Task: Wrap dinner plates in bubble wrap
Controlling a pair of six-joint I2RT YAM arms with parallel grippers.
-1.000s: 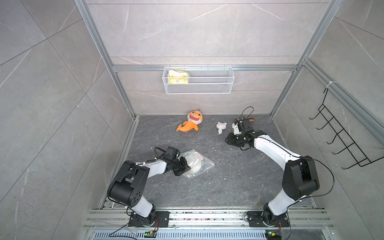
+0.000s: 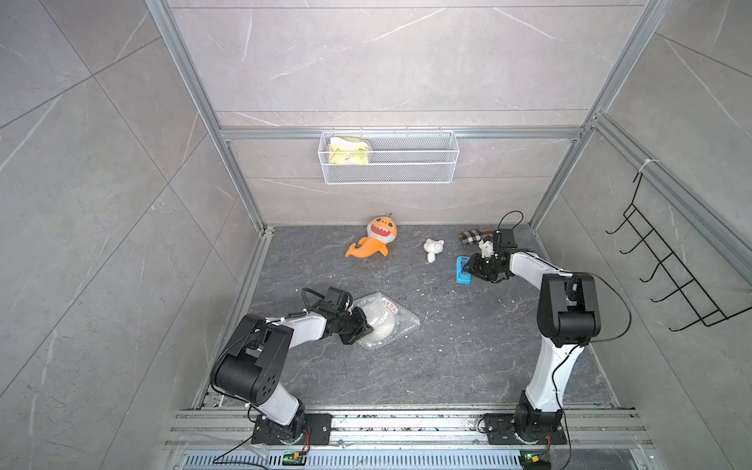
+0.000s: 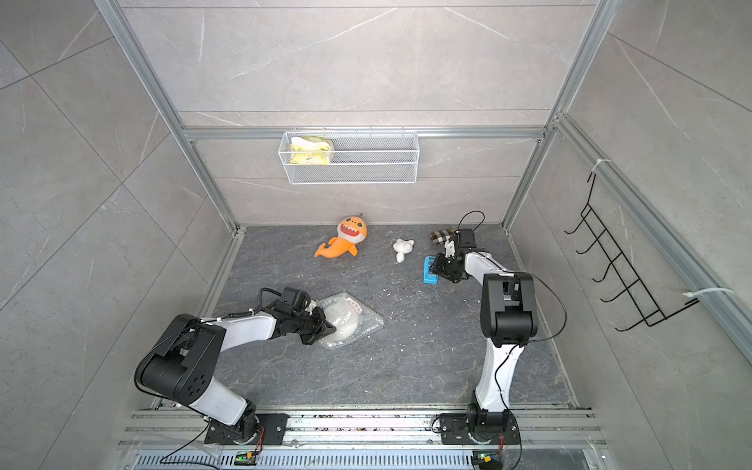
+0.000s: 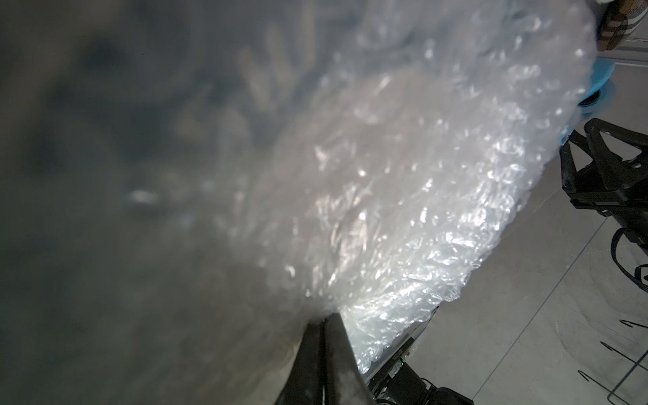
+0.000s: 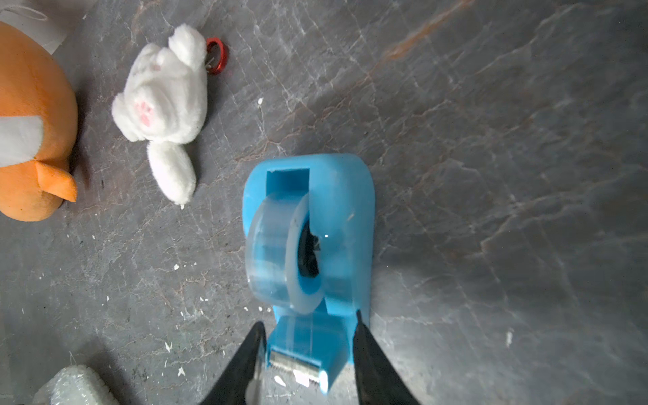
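Note:
A pale round plate shows through the clear bubble wrap, which lies folded over it on the table. At the wrap's left side my left gripper is shut, its tips against the film. Creases run out from the tips, but whether any film is pinched between them is unclear. The blue tape dispenser carries a roll of clear tape. Over the dispenser's cutter end, my right gripper is open, one finger on each side; contact cannot be made out.
An orange shark toy and a small white plush lie near the back wall. A checked item is behind the right gripper. The wire basket hangs on the wall. Front centre of the table is free.
My right arm has swung back to the right and turned, uncovering the blue dispenser, which it hid from above before. The left arm and the wrapped plate stay in place.

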